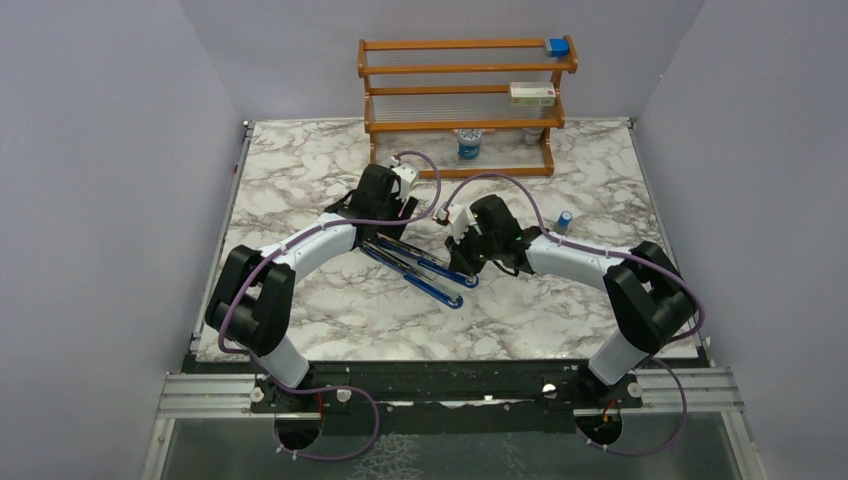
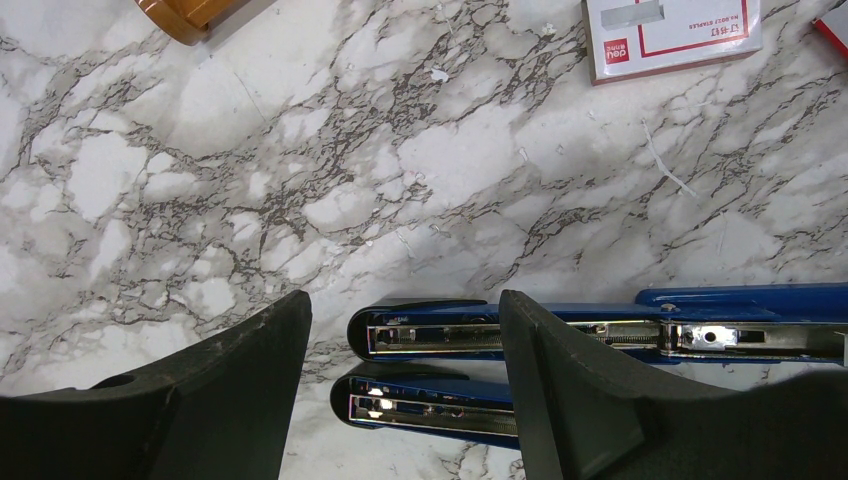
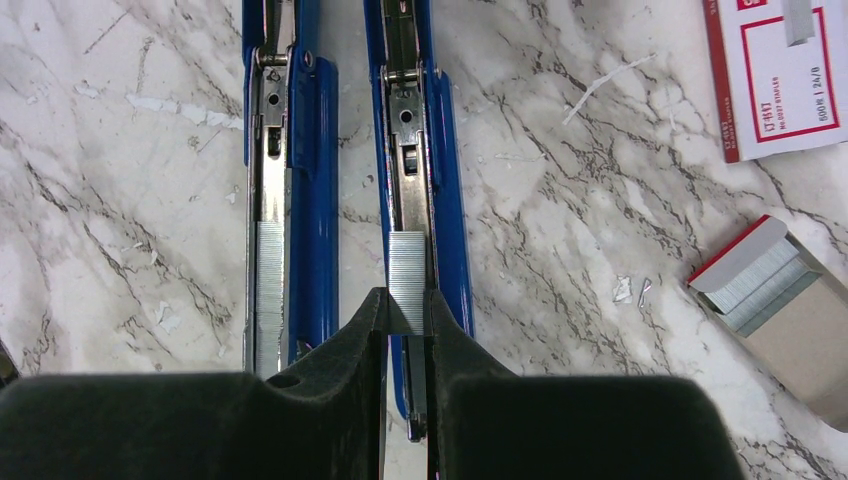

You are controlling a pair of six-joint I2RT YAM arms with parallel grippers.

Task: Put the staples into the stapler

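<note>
Two blue staplers lie side by side, both folded open. In the right wrist view the staple strip point(image 3: 407, 265) lies along the channel of the right-hand stapler point(image 3: 456, 220), with my right gripper shut on its near end. Whether the strip is fully seated I cannot tell. The other stapler point(image 3: 322, 220) has staples point(image 3: 271, 290) in its channel. My left gripper is part open above the staplers' head ends. Between and behind its fingers show the upper head point(image 2: 430, 330) and the lower head point(image 2: 430, 405).
An opened staple box point(image 3: 790, 310) with staples inside lies right of the staplers, near a closed staple box point(image 3: 780, 85). A wooden rack point(image 1: 463, 127) stands at the back, and a small blue-capped item point(image 1: 564, 220) at the right. The front of the table is clear.
</note>
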